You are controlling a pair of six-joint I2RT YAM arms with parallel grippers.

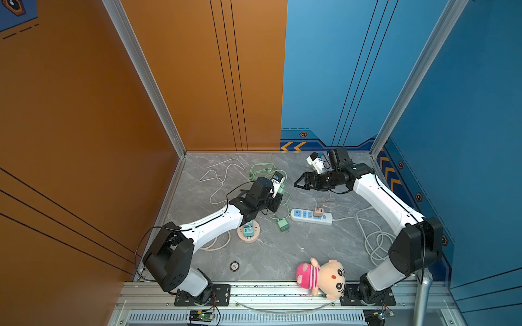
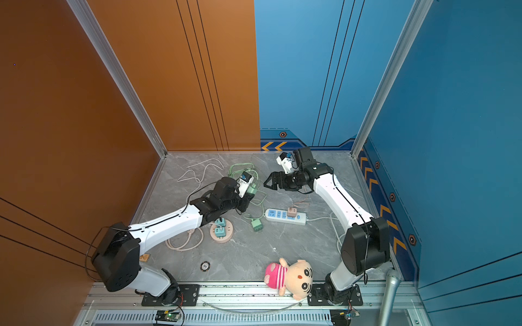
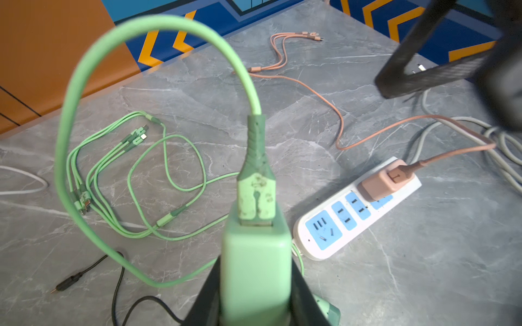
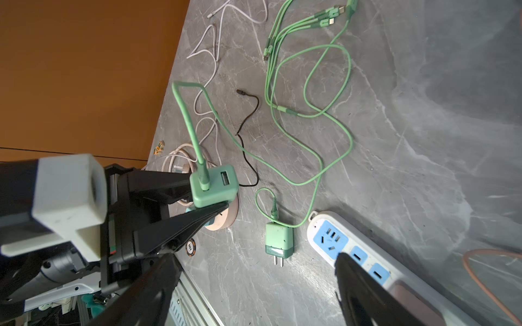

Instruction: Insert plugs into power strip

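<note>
My left gripper is shut on a light green charger [image 4: 216, 186], holding it above the table; a green cable is plugged into its end. Close up in the left wrist view, that cable loops over the table. My right gripper [image 1: 302, 181] hangs to the right of it, fingers apart with nothing between. A second green charger [image 4: 279, 238] lies on the table, prongs showing, beside the near end of the white power strip [image 1: 299, 218]. That strip has free blue sockets and a pink plug [image 3: 387, 180] seated in it.
A round pinkish socket block [image 1: 255, 237] with teal plugs stands under the left arm. Green cables [image 4: 312, 157] sprawl behind the strip. A plush doll [image 1: 322, 277] lies at the front edge; the table between it and the strip is clear.
</note>
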